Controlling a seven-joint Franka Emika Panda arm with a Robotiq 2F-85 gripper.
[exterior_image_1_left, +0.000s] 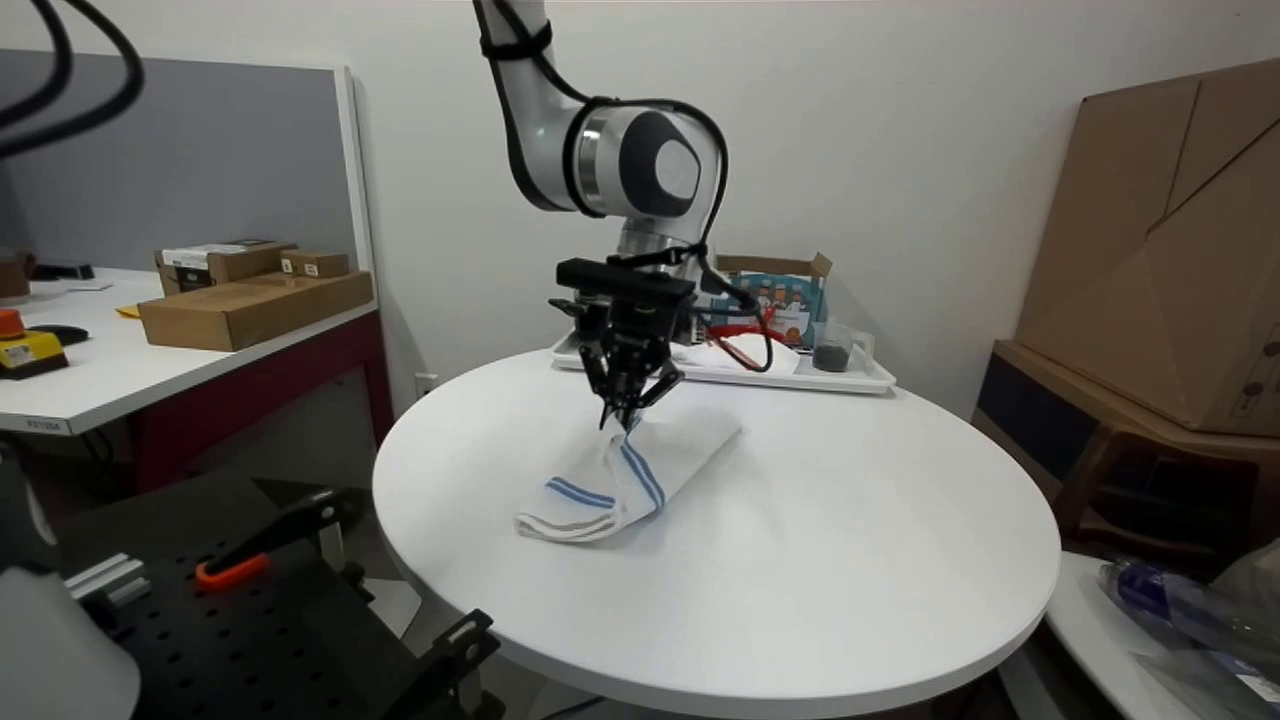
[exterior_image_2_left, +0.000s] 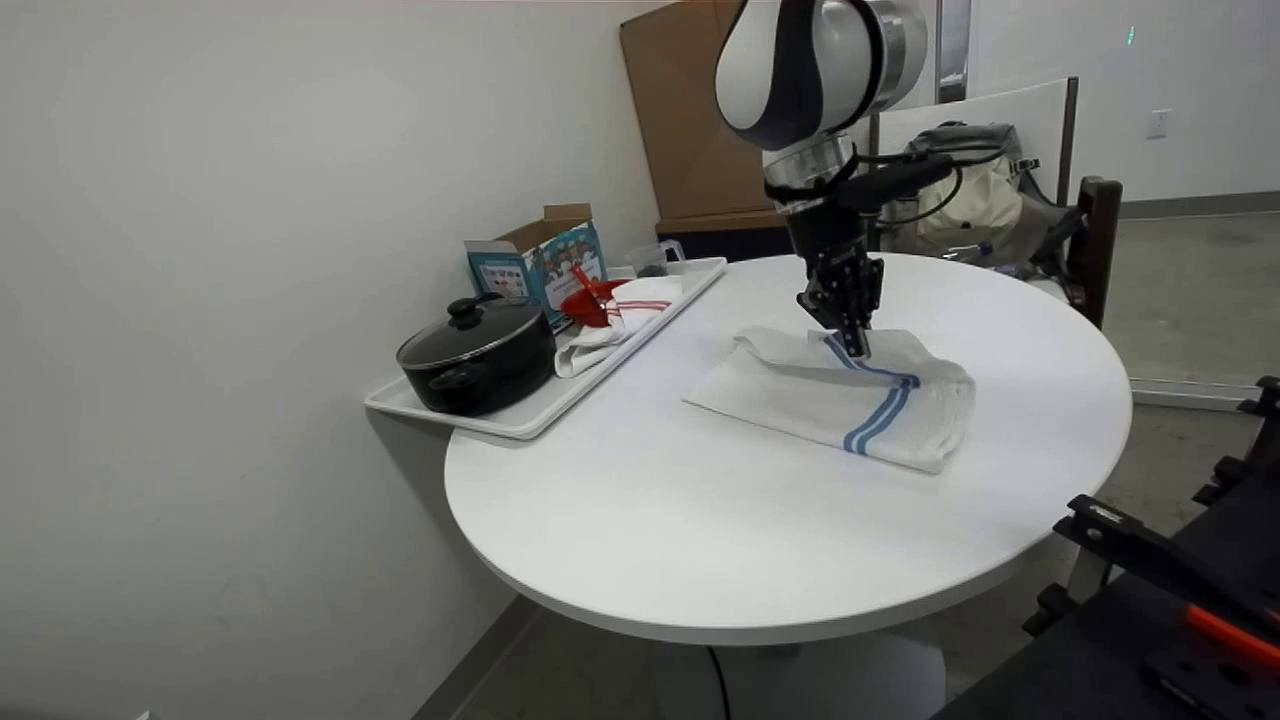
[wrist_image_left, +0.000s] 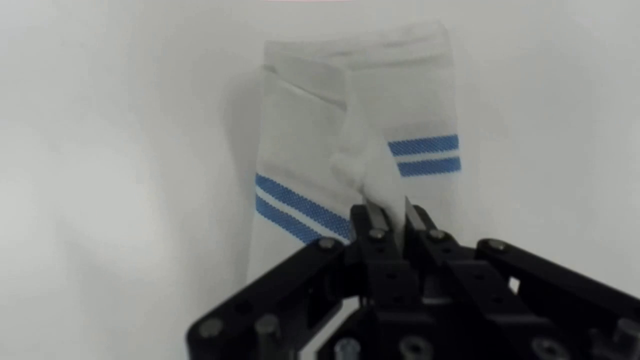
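Observation:
A white towel with blue stripes lies partly folded on the round white table. My gripper is shut on a pinched part of the cloth and holds it a little above the layers below. In the wrist view the gripper has a gathered ridge of the towel between its fingertips, and the stripes run at different angles on either side. From the second exterior view, the towel spreads under the gripper, its near corner flat on the table.
At the table's back edge, a white tray carries a black lidded pot, an open box, a red utensil and a red-striped cloth. The table's right side in the first exterior view is clear.

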